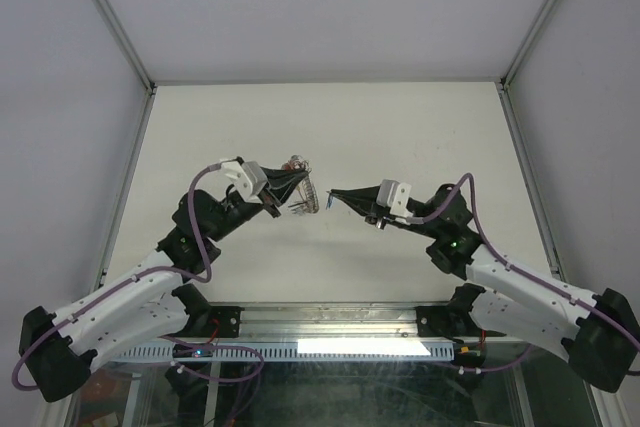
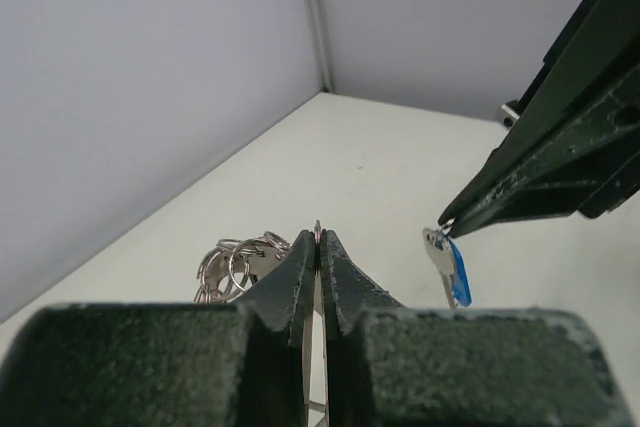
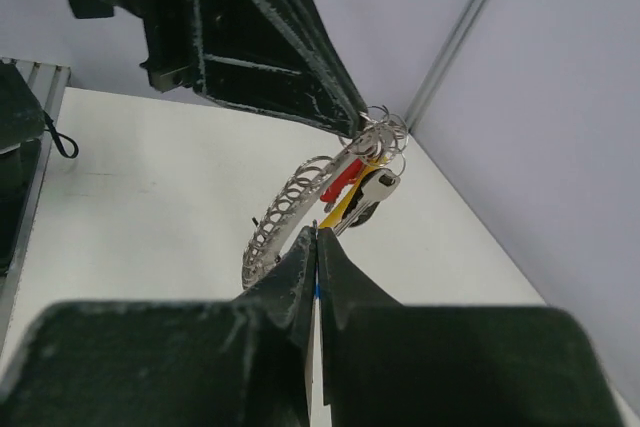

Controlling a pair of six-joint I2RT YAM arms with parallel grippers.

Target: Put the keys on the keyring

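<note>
The keyring bunch (image 1: 298, 164), with a silver coil and several keys, hangs from my left gripper (image 1: 305, 173), which is shut on it. In the right wrist view a metal spiral (image 3: 290, 202), a red key (image 3: 342, 180) and a silver-and-black key (image 3: 376, 187) show below the bunch of rings. My right gripper (image 1: 332, 193) is shut on a thin blue-and-silver key (image 2: 458, 272), which points downward. A gap separates this key from the rings (image 2: 240, 265). My own left fingertips partly hide the bunch in the left wrist view.
Both grippers hover over a plain white table (image 1: 420, 132) that is otherwise bare. Grey walls (image 1: 320, 17) close off its back and sides. A metal rail (image 1: 330, 322) runs along the front edge.
</note>
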